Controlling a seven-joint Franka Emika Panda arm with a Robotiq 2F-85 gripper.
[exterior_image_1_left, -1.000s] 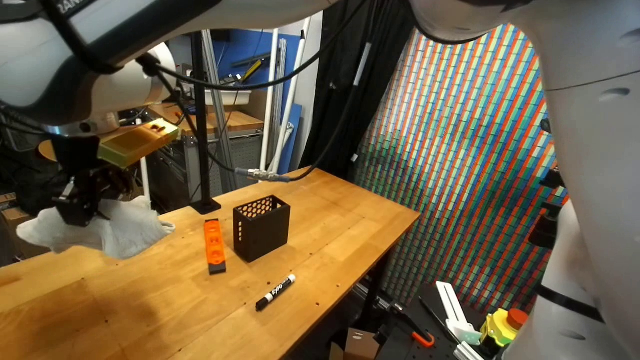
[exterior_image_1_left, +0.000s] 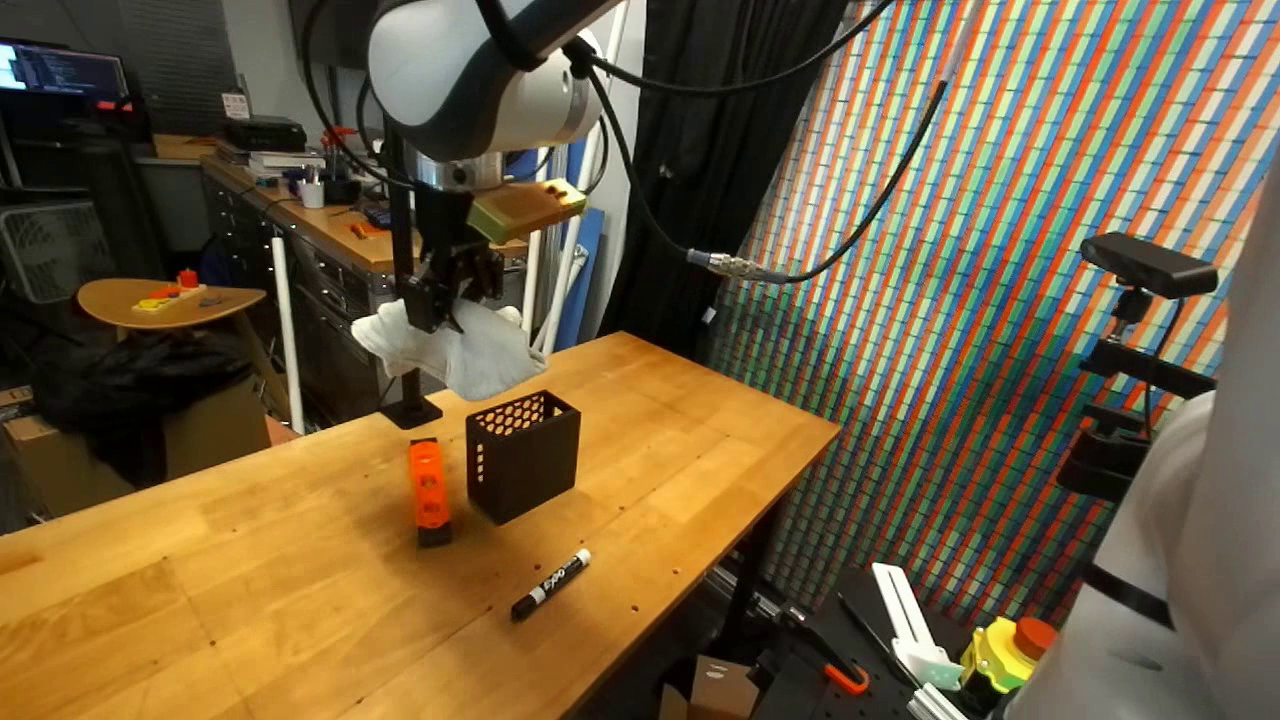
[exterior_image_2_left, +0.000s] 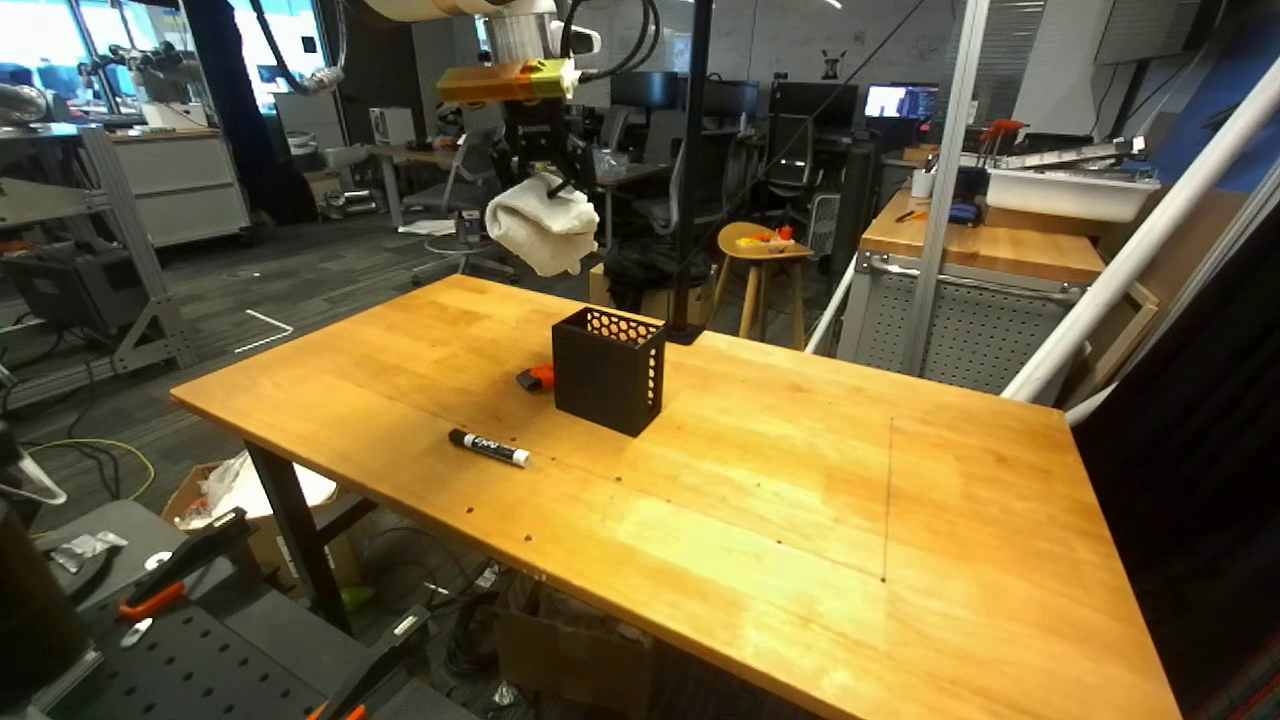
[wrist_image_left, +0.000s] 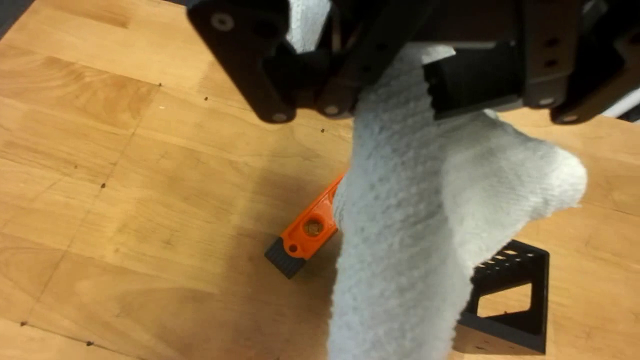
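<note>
A whitish cloth (exterior_image_1_left: 470, 347) hangs from my gripper (exterior_image_1_left: 450, 322), well above the wooden table (exterior_image_2_left: 768, 480). In the wrist view the cloth (wrist_image_left: 402, 240) drapes down from between the dark fingers, which are shut on it. Below and near it stands a black open-topped box (exterior_image_1_left: 524, 462) with perforated sides. An orange level (exterior_image_1_left: 428, 490) with dark ends lies beside the box; in the wrist view the cloth covers part of the level (wrist_image_left: 312, 228) and part of the box (wrist_image_left: 510, 300). A black-and-white marker (exterior_image_1_left: 551, 584) rests closer to the table's edge.
A dark vertical post (exterior_image_2_left: 687, 180) rises at the table's edge close to the box. Wide parts of the tabletop are bare, as exterior view 2 shows. A cable (exterior_image_1_left: 828, 258) loops from the arm.
With the cloth in its grip, my gripper has moved right and higher in exterior view 1, toward the box. Box, level and marker lie where they were.
</note>
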